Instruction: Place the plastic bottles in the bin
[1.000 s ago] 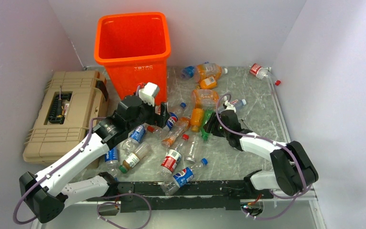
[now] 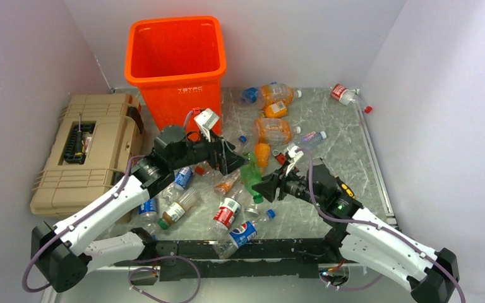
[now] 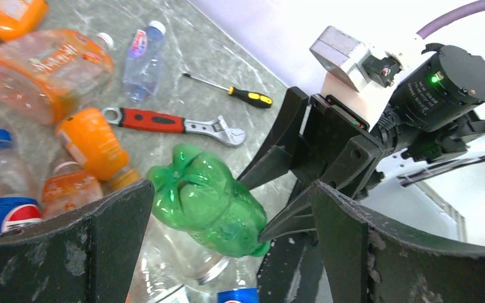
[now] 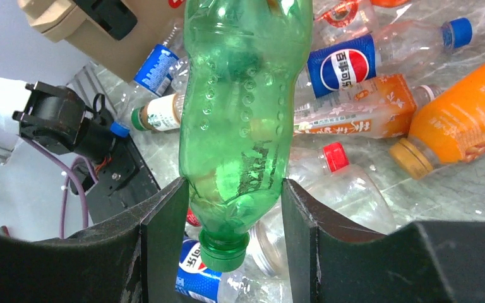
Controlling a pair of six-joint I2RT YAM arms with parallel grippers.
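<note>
The green bottle (image 2: 251, 176) is up off the table, my right gripper shut on it near the capped neck, a finger on each side. In the left wrist view the green bottle (image 3: 208, 202) shows its base, in front of my left gripper. That gripper is open, and I cannot tell whether its fingers touch the bottle. Behind the left arm stands the orange bin (image 2: 175, 95), its visible inside empty. Several clear and orange bottles lie below, among them a Pepsi bottle (image 2: 243, 234) and an orange-labelled bottle (image 2: 273, 130).
A tan case (image 2: 82, 177) occupies the left side. An adjustable wrench (image 3: 170, 122) and a screwdriver (image 3: 230, 91) lie on the table. Another bottle (image 2: 347, 96) lies by the right wall. Grey table (image 2: 344, 142) is otherwise bare toward the right.
My right gripper has lifted the green bottle from beside the orange one and carried it left and toward the front. My left gripper has moved right, near the bottle.
</note>
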